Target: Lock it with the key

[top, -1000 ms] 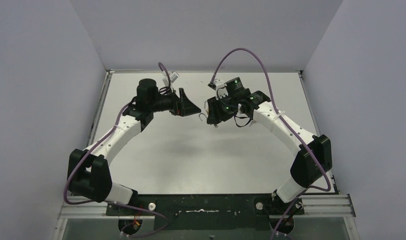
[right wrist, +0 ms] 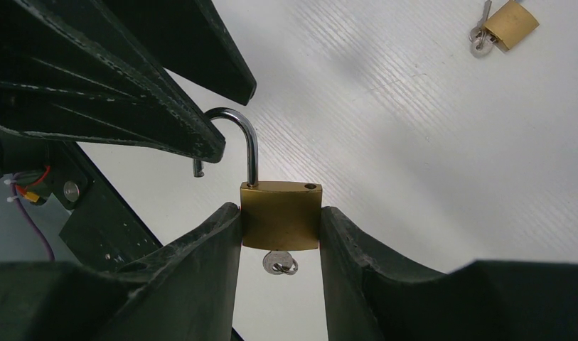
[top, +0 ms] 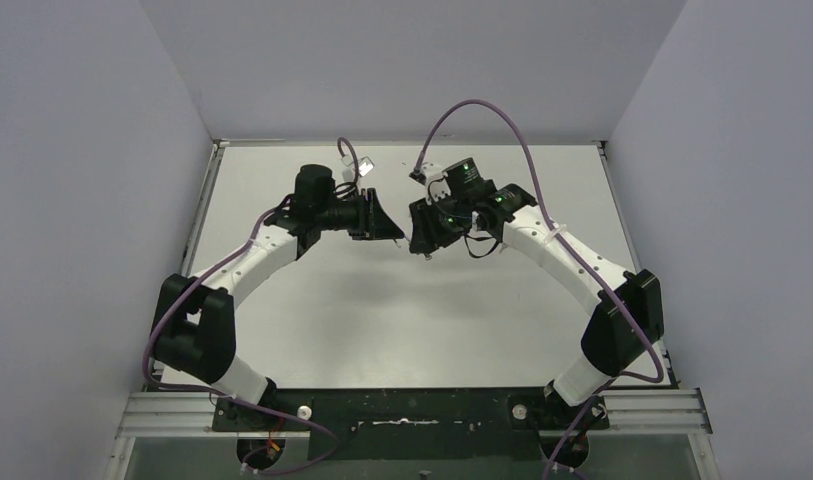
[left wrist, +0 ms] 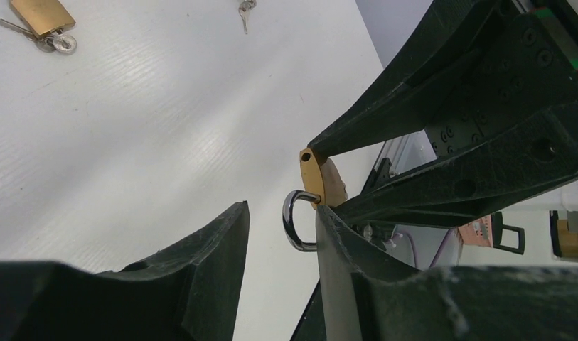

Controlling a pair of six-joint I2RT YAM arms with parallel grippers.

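My right gripper (top: 422,236) is shut on a brass padlock (right wrist: 281,217), held upright with its steel shackle (right wrist: 252,149) raised and open; a key (right wrist: 276,262) on a ring shows below the lock body. My left gripper (top: 387,225) has come up to the shackle, its fingertips around the loop in the right wrist view, part open. In the left wrist view the shackle (left wrist: 289,220) sits at those fingertips, beside the right gripper's fingers; whether they touch it is unclear.
A second padlock with keys lies on the white table (top: 402,310); more keys (left wrist: 244,15) show in the left wrist view. Walls border the table at the sides and back; its front half is clear.
My left gripper has moved right toward the held padlock and its shackle. My right gripper with the padlock has shifted slightly left.
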